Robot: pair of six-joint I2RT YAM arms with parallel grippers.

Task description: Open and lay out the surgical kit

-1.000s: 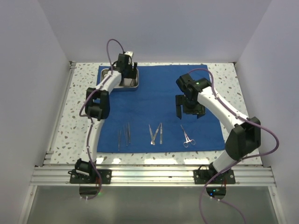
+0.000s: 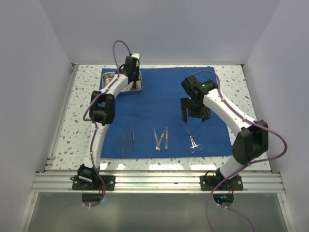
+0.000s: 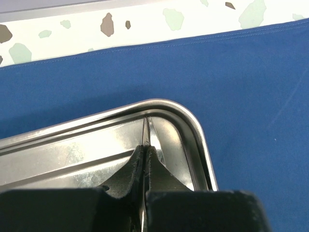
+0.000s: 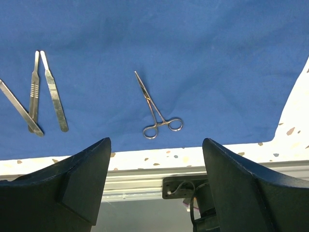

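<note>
In the top view my left gripper (image 2: pixel 135 85) reaches into the steel tray (image 2: pixel 106 76) at the far left of the blue cloth. Its fingers are shut near a tray corner in the left wrist view. A slim, pointed silver instrument (image 3: pixel 146 129) runs from near the fingertips toward the tray wall (image 3: pixel 161 103); it is not pinched. My right gripper is open and empty above the cloth. Below it lies a hemostat (image 4: pixel 153 108) with ring handles. Several scalpel handles (image 4: pixel 55 96) lie to its left.
Several thin instruments (image 2: pixel 129 140) lie at the cloth's front left. The middle of the blue cloth (image 2: pixel 154 96) is bare. Speckled tabletop (image 2: pixel 67 125) borders the cloth, and a metal rail (image 2: pixel 159 180) runs along the front.
One second ago the left gripper's fingers were apart over the tray; they have come together, and the arm has shifted slightly right. My left gripper missed the slim, pointed silver instrument in the tray and has nothing between its fingers. The right arm has barely moved. The laid-out instruments are unchanged.
</note>
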